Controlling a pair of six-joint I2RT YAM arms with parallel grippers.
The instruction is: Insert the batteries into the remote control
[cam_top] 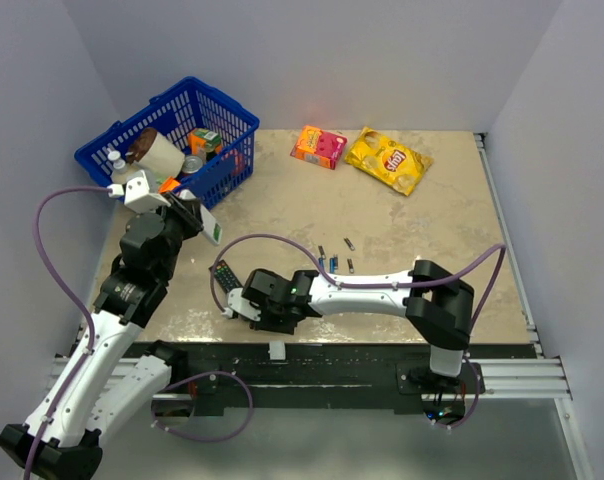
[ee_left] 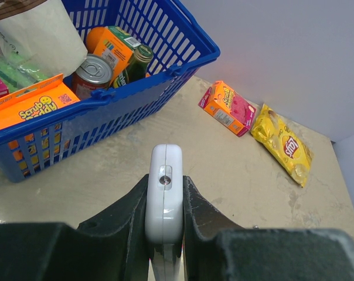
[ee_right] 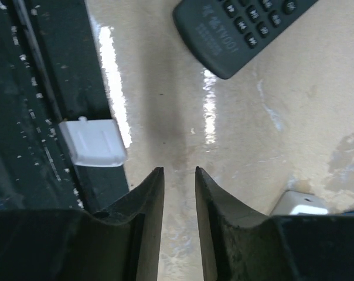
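My left gripper (cam_top: 190, 214) is raised beside the basket, shut on a white remote (ee_left: 165, 205) held upright, its green label end showing in the top view. A black remote (ee_right: 241, 32) lies on the table. My right gripper hangs open over the table near it, nothing between its fingers. At the front edge lies a small white cover (ee_right: 94, 142). Several batteries (cam_top: 333, 264) lie mid-table, partly behind the right arm's cable.
A full blue basket (cam_top: 232, 125) stands back left. A pink-orange box (cam_top: 320, 146) and a yellow chips bag (cam_top: 388, 160) lie at the back. The table's right part (cam_top: 462, 220) is clear.
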